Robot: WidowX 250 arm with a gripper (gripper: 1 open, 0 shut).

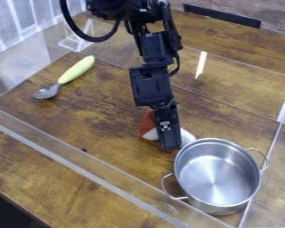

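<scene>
My black gripper (pixel 169 141) reaches down at the centre, low over a red and white object (pixel 149 126) that it partly hides; a white part shows to the right of the fingers, beside the pot. Whether the fingers are apart or together, and whether anything is between them, is too hidden to tell. A steel pot (pixel 216 175) with two handles stands on the wooden table (pixel 74 160) at the lower right, just in front of the gripper.
At the upper left lies a metal spoon with a pale yellow-green handle (pixel 47 91). The table's left and back middle are largely clear. Transparent edges run along the left and front.
</scene>
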